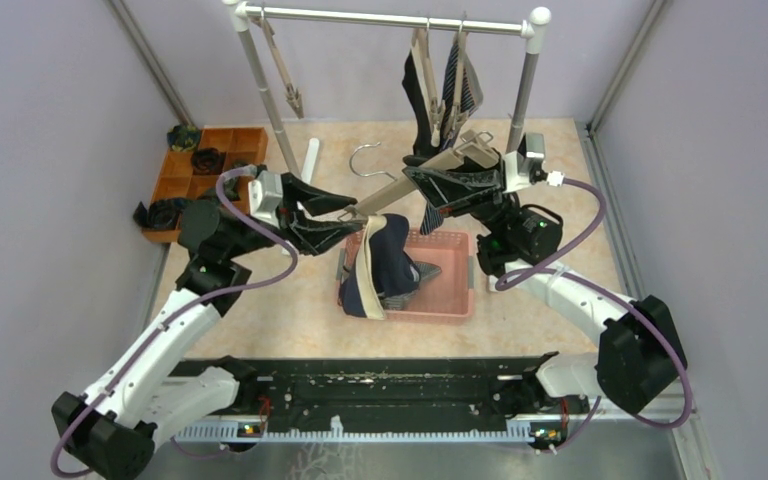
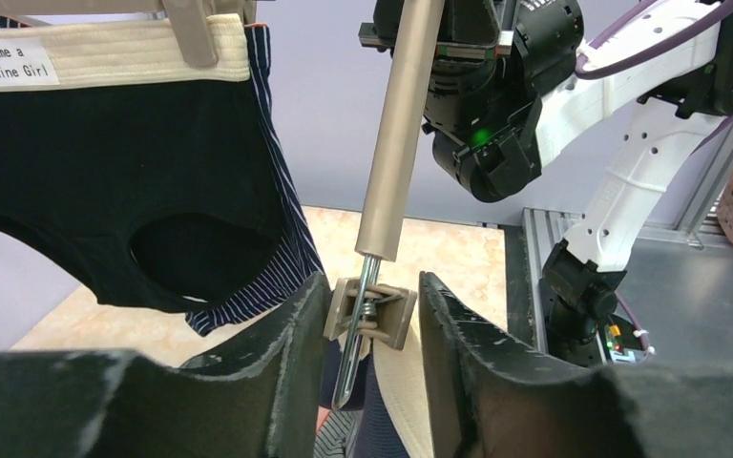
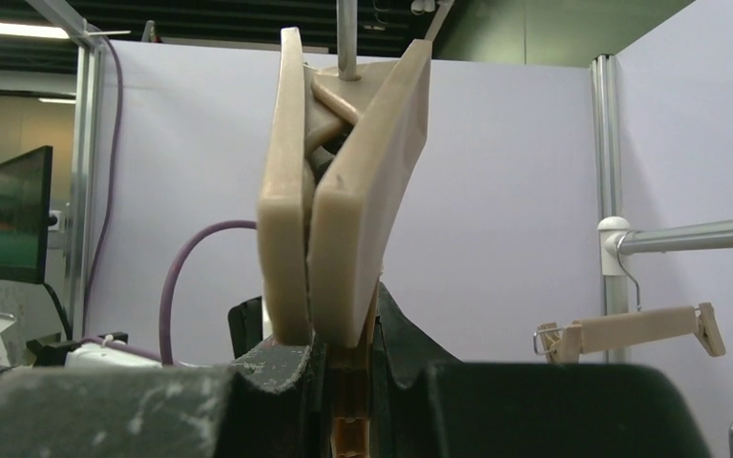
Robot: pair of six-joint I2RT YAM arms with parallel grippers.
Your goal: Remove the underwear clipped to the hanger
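The beige hanger [image 1: 400, 190] hangs tilted between my arms, its metal hook [image 1: 353, 160] free of the rail. My right gripper [image 1: 425, 192] is shut on the hanger, and a clip [image 3: 339, 210] fills the middle of the right wrist view. At the hanger's other end, the left gripper stands part open, its fingertips on either side of a clip [image 2: 391, 315]. Navy underwear [image 1: 392, 255] with a cream waistband [image 1: 365, 270] drapes into the pink basket [image 1: 452, 290]. Its waistband top lies just under the left clip; whether they still touch, I cannot tell.
Black underwear [image 2: 124, 172] and striped garments [image 1: 465, 85] hang from the rack rail [image 1: 360, 17] behind. An empty hanger [image 1: 278, 60] is at the rail's left. An orange compartment box [image 1: 175, 180] with dark rolled items stands at the left.
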